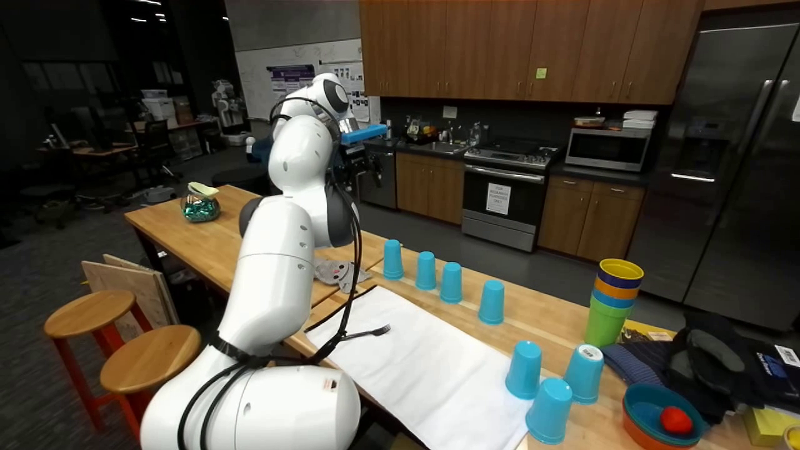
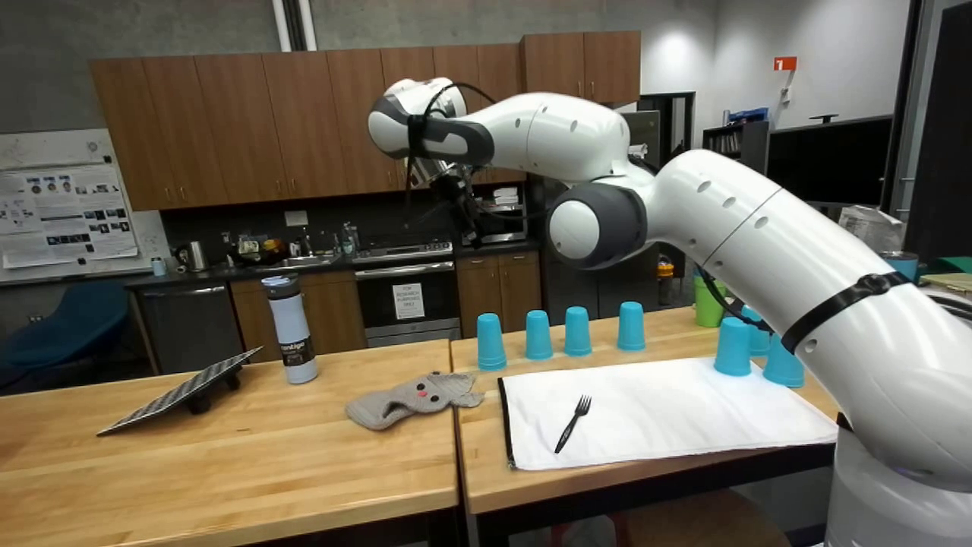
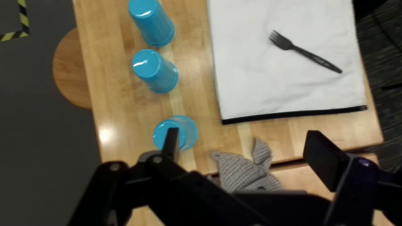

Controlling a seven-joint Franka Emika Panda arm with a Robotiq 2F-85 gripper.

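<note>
High over the tabletop, my gripper stands open, its two dark fingers wide apart with nothing between them. In the wrist view, a blue cup (image 3: 190, 132) shows partly behind the left finger (image 3: 171, 143). Two more upside-down blue cups, a middle one (image 3: 155, 71) and a farther one (image 3: 152, 22), line up beyond it. A black fork (image 3: 307, 53) lies on a white cloth (image 3: 256, 86) with a black edge. Below the gap between the fingers is a grey knitted toy (image 3: 243, 171), partly hidden by the gripper.
More blue cups (image 1: 526, 370) cluster at the cloth's other end. Past them are a stack of coloured cups (image 1: 609, 319) and a teal bowl (image 1: 637, 405) with a red ball (image 1: 675, 420). A bottle (image 2: 291, 333) and a tilted dark panel (image 2: 187, 393) occupy the other table.
</note>
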